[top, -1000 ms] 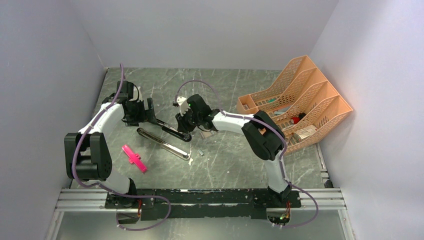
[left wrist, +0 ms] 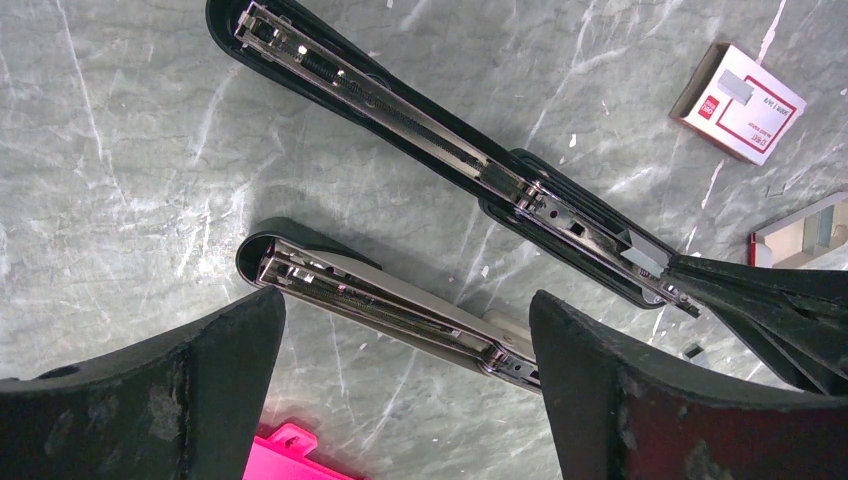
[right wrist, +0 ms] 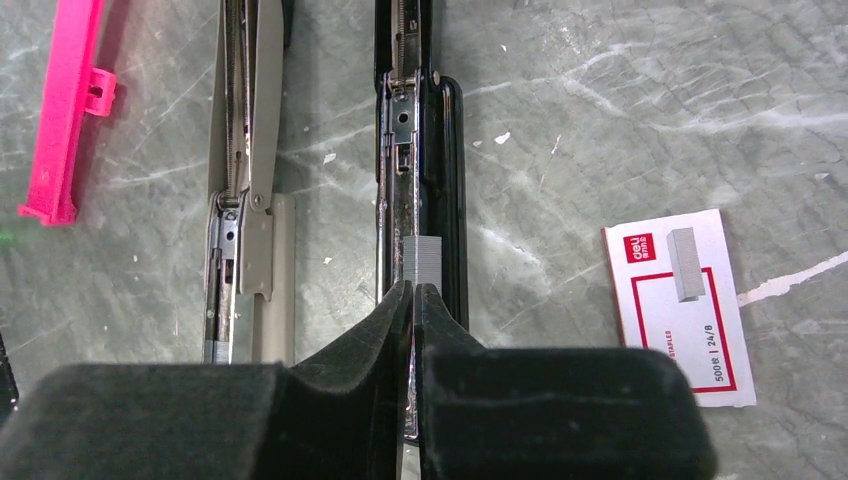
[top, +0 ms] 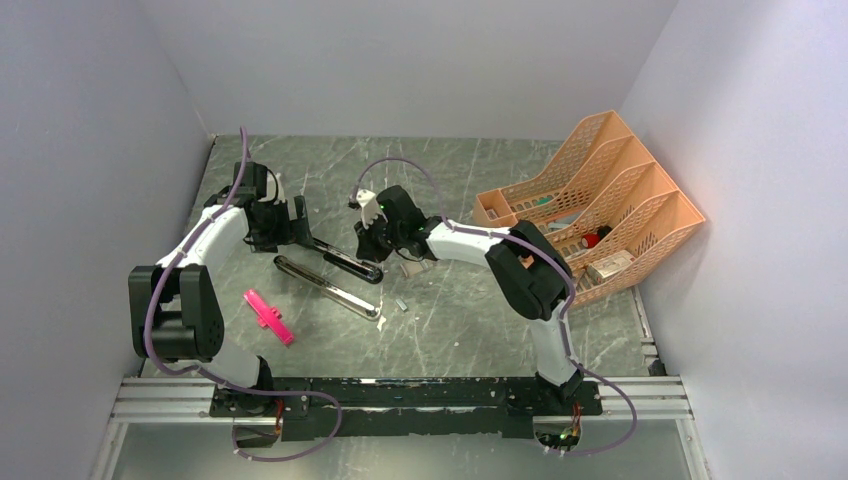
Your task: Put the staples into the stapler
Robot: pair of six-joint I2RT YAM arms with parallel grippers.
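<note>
A black stapler (left wrist: 380, 100) lies opened out flat, its metal magazine facing up. Over the end of that magazine my right gripper is shut on a short grey strip of staples (right wrist: 423, 258). The strip lies along the channel, tilted a little in the left wrist view; whether it is fully seated I cannot tell. My left gripper stands open and empty above the far ends of the staplers. Beside the black one lies an opened grey stapler (right wrist: 268, 120). A white-and-red staple box (right wrist: 680, 320) carries a printed picture of a staple strip (right wrist: 685, 263) on top.
A pink object (top: 268, 318) rests at the left front. A loose small grey piece (top: 402, 305) and an open box part (left wrist: 800, 235) lie near the right arm. An orange compartment rack (top: 600, 205) fills the right side. The front middle-right table is bare.
My right gripper has shifted very slightly at the end of the black stapler. The left arm and both staplers look unmoved.
</note>
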